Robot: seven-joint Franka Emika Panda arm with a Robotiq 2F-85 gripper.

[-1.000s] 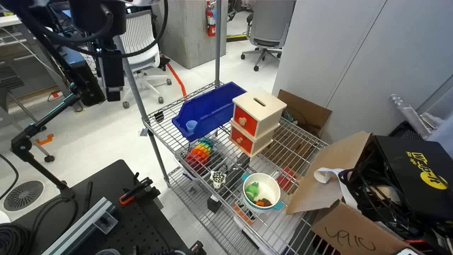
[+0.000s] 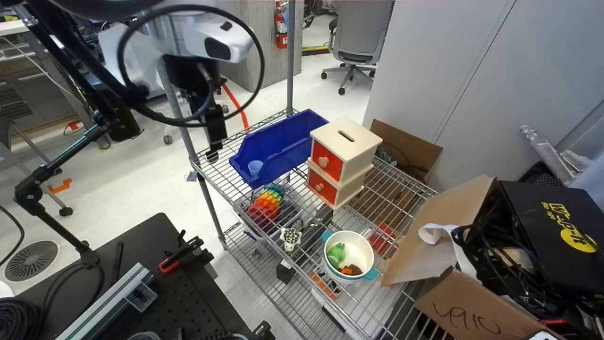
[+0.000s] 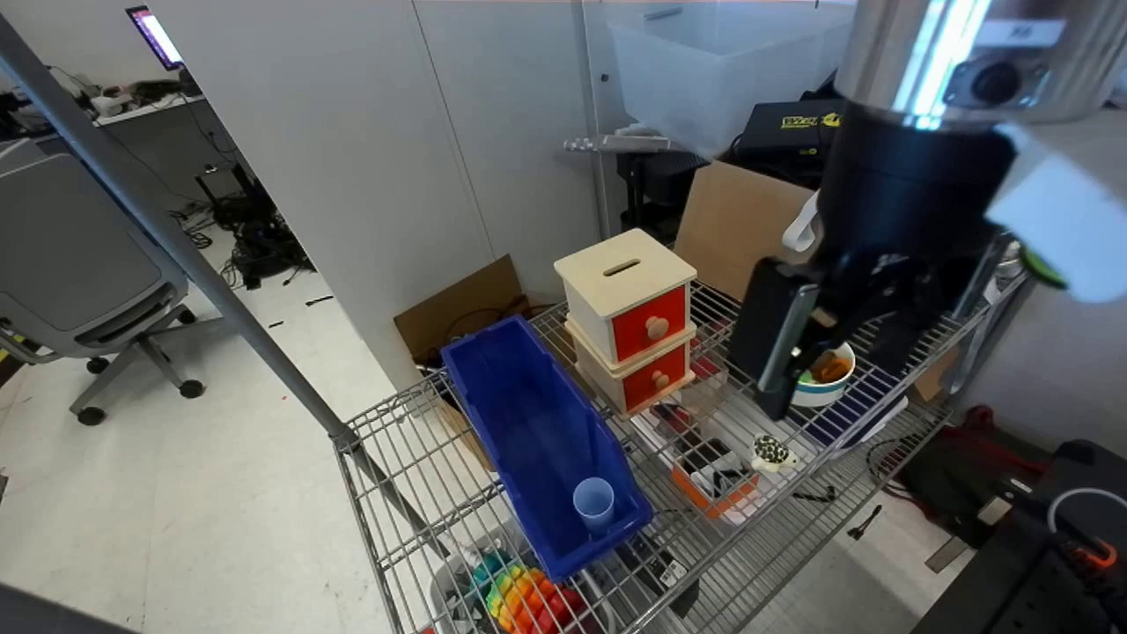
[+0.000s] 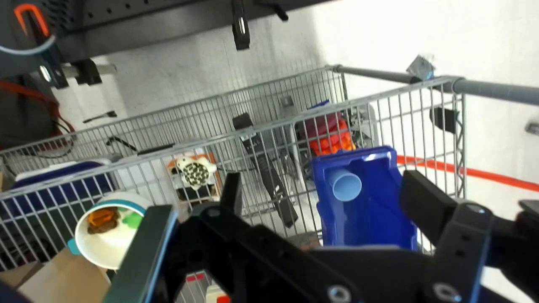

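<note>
My gripper hangs above the wire shelf, its fingers spread wide and nothing between them. In the wrist view its right finger (image 4: pixel 427 204) overlaps the right side of the blue bin (image 4: pixel 369 222). A small light-blue cup (image 4: pixel 346 186) stands inside that bin, at one end. The bin (image 3: pixel 525 407) sits beside a wooden box (image 3: pixel 625 276) with two red drawers, both shut. A white bowl (image 2: pixel 349 253) with a teal rim holds a green piece and some orange and brown pieces. In the second exterior view, my gripper (image 3: pixel 835 354) partly covers the bowl.
A grey post (image 2: pixel 289 56) rises at the shelf's corner. An open cardboard box (image 2: pixel 475 309) with cables and a black case (image 2: pixel 557 226) crowds the right end. Below the top wires lies a colourful toy (image 2: pixel 267 205), and on top of them stands a spotted turtle (image 2: pixel 290 238). Bare wire shows around the bowl.
In the first exterior view, the arm has moved right and down, bringing my gripper closer to the blue bin. The bin, cup, drawers and bowl stand where they were.
</note>
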